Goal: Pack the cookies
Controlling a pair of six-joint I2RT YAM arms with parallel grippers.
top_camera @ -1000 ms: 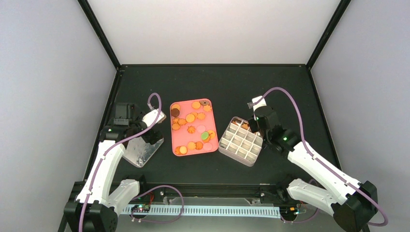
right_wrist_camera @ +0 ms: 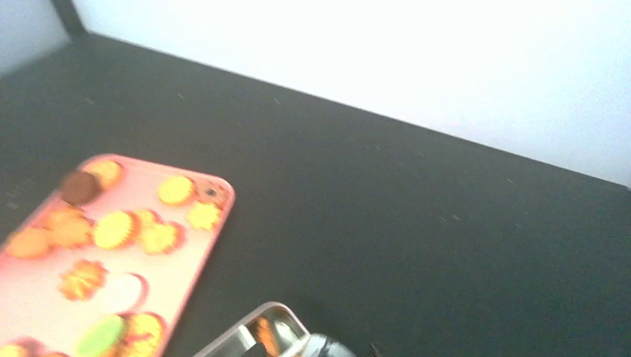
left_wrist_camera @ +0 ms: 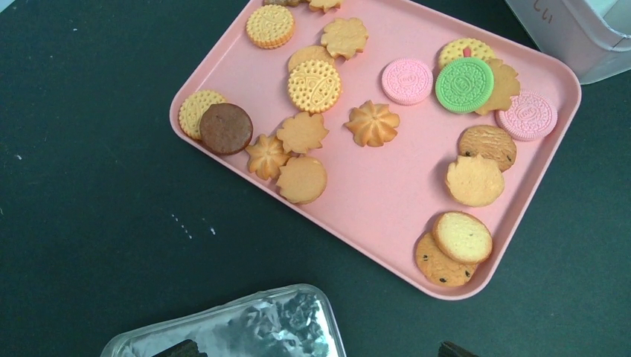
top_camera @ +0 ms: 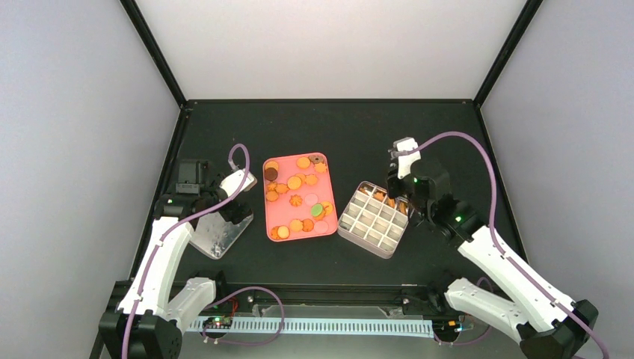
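Note:
A pink tray (top_camera: 285, 212) holds assorted cookies, among them a green one (left_wrist_camera: 463, 85) and a brown one (left_wrist_camera: 226, 128). To its right stands a compartment box (top_camera: 366, 224) with some orange cookies in its back cells. My left gripper stands open above a silver lid (top_camera: 209, 238), left of the tray. My right gripper is above the box's back right; it is mostly cut off and blurred in its wrist view, and what lies between its fingers is unclear.
The dark table (top_camera: 291, 120) is clear behind the tray and box. Walls bound it at the back and sides.
My right arm and gripper have risen, uncovering more of the box's back cells. The left arm, tray and box have not moved.

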